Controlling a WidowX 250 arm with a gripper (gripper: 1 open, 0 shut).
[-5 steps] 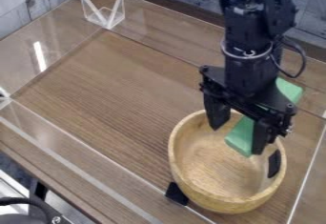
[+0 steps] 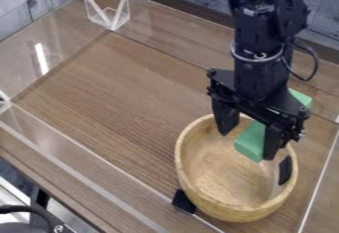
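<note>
My black gripper [image 2: 255, 118] hangs over a round tan bowl [image 2: 212, 182] at the right of the camera view, its fingers spread open on either side above the bowl. A green object [image 2: 255, 146] sits inside the bowl under the gripper; the right finger partly covers it, and whether they touch I cannot tell. The same green object [image 2: 296, 100] shows again behind the gripper at the right.
A clear plastic holder [image 2: 109, 9] stands at the back left. The wooden table [image 2: 99, 98] is clear across the middle and left. A small black block [image 2: 185, 201] lies by the bowl's lower left.
The gripper has risen very slightly over the bowl; otherwise little differs.
</note>
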